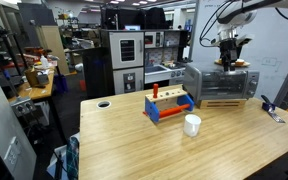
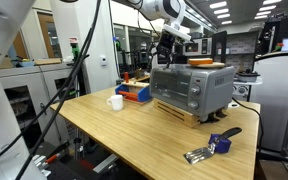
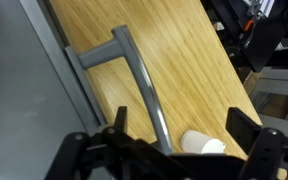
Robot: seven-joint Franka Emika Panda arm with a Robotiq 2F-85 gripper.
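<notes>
My gripper is open, with its dark fingers (image 3: 259, 145) spread on either side of a grey bar handle (image 3: 144, 85) in the wrist view. That handle stands out from the front of the silver toaster oven (image 3: 29, 100). In exterior view 1 the gripper (image 1: 227, 64) is at the upper front of the oven (image 1: 209, 84); whether it touches the handle I cannot tell. The oven door looks closed. A white mug (image 1: 192, 125) stands on the table in front of the oven.
A red, wood and blue rack (image 1: 168, 104) stands left of the oven. Wooden supports (image 2: 179, 113) lie under the oven, and an orange-topped item (image 2: 201, 62) rests on it. A spatula (image 2: 198, 155) lies beside a blue object (image 2: 219, 143). The table's near part (image 1: 134, 145) is clear.
</notes>
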